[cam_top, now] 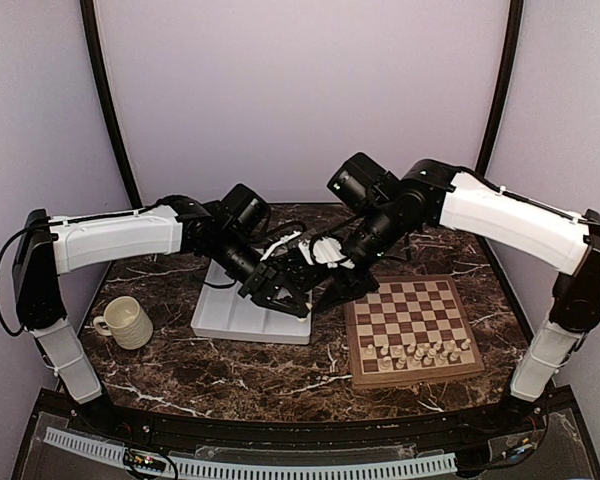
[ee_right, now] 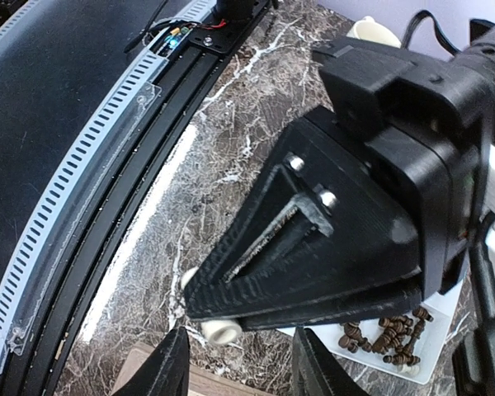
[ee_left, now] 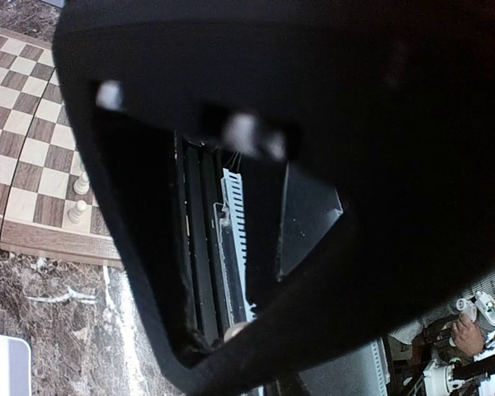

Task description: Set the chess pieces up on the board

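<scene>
My left gripper (cam_top: 298, 308) is shut on a white chess piece (ee_right: 221, 330) at its tip, in front of the right gripper. My right gripper is open, its fingers either side below that piece, with nothing clearly between them. The chessboard (cam_top: 354, 322) at the right carries white pieces (cam_top: 420, 352) along its near rows; two show in the left wrist view (ee_left: 77, 211). Brown pieces (ee_right: 388, 334) lie in the white tray (cam_top: 230, 325), largely hidden by the left arm in the top view.
A white mug (cam_top: 128, 322) stands on the marble table at the left. The table (cam_top: 230, 370) in front of the tray is clear. Both arms meet over the gap between tray and board.
</scene>
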